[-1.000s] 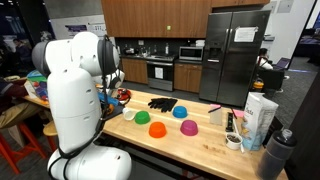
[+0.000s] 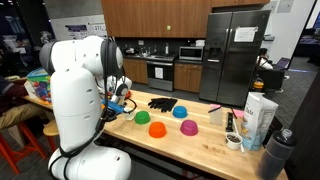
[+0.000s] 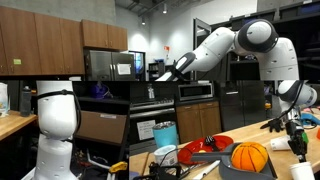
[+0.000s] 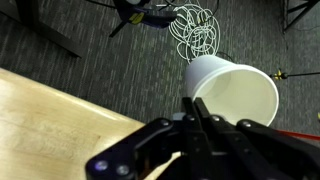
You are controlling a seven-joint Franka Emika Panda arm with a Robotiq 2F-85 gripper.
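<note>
In the wrist view a white cup (image 4: 235, 92) lies tilted, its round mouth turned toward the lower right. My gripper is shut on the cup's near wall, with the dark fingertips close together there. Exterior view 2 shows the gripper (image 3: 299, 145) at the right edge, with the tilted white cup (image 3: 283, 146) beside its fingers. The white cup (image 3: 302, 172) it holds is below it, out past the table's edge. From exterior view 1, the gripper (image 2: 118, 107) hangs low at the left end of the table, close to a small white cup (image 2: 128, 116); the grip itself is too small to make out.
A green bowl (image 2: 141, 116), an orange bowl (image 2: 157, 130), a blue bowl (image 2: 180, 112) and a magenta bowl (image 2: 189, 128) stand to the right on the wooden table (image 2: 205, 150). In the wrist view the table edge (image 4: 95, 105) borders dark floor, with a white cable coil (image 4: 195, 32) there.
My arm has come down and toward the table's left end over the last second. The gripper is now much nearer the other white cup, the one on the table.
</note>
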